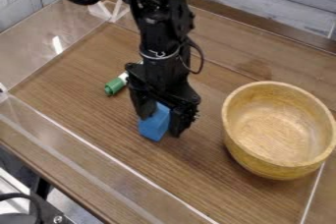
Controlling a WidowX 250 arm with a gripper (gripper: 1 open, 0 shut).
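My black gripper (157, 105) is low over the wooden table, its fingers around a blue object (152, 123) that sits slightly left of the image's middle. The fingers stand apart; whether they touch the object is unclear. A small green object (114, 85) with a white part lies to the left, behind the blue one.
A large empty tan bowl (276, 130) stands at the right. The wooden table (79, 130) is otherwise clear at the left and front. Pale walls border it at the back, and dark cables hang at the lower left edge.
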